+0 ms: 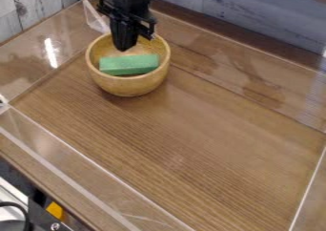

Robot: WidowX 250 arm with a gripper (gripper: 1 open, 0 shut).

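A round tan bowl [129, 84] sits on the wooden table at the upper left, with a green block [129, 65] lying inside it. My black gripper [124, 44] hangs just over the bowl's back part, above the block, shut, with nothing visible between its fingers.
The wooden table [192, 154] is clear to the right and front of the bowl. A wall or raised edge [261, 34] runs along the back. Dark space and a cable lie past the table's left edge at lower left.
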